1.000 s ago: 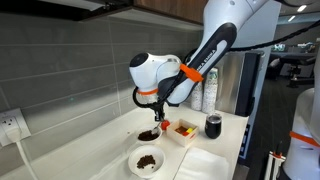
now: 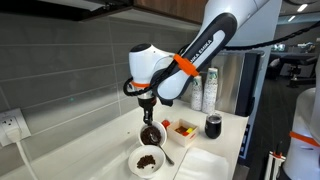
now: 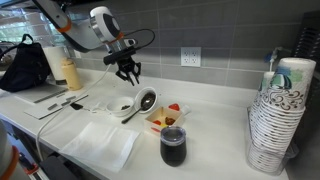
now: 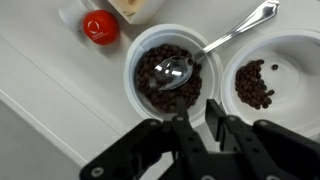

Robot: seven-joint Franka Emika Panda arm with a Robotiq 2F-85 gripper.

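My gripper is shut on the near rim of a white bowl [image 4: 130, 62] of dark beans, with a metal spoon [image 4: 172, 72] lying in it. In the second exterior view this bowl [image 3: 148, 100] is tilted, its opening turned sideways. The gripper [image 2: 149, 119] comes down on it from above. Beside it stands a second white bowl [image 2: 147, 160], with a small patch of beans on its bottom. The exact contact at the rim is small and partly hidden by the fingers [image 4: 181, 108].
An open box [image 3: 161, 119] of small colourful items stands near the bowls, with a red object [image 4: 101, 27] close by. A dark jar [image 2: 213, 126], tall cup stacks [image 3: 276, 110] and a white sheet [image 3: 100, 142] occupy other parts of the table.
The gripper has moved slightly left with the bean bowl. That bowl has tilted toward the camera, and the spoon handle now slants to the right.
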